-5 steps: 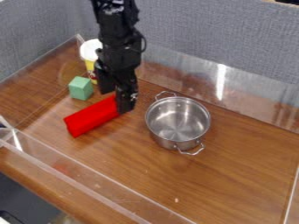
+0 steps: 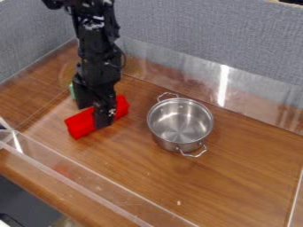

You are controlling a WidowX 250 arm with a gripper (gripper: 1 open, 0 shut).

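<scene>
My gripper (image 2: 97,110) is low over a red block (image 2: 81,125) lying on the wooden table, left of centre. Its dark fingers reach down at the block's middle and right part; whether they touch or hold it cannot be told. A steel pot (image 2: 180,124) with two handles stands to the right of the block.
A green object (image 2: 73,91) is mostly hidden behind my arm. The right and front parts of the wooden table (image 2: 225,182) are bare. Clear walls edge the workspace.
My gripper has moved left and toward the front over the red block, now covering much of the green object. The pot has not moved.
</scene>
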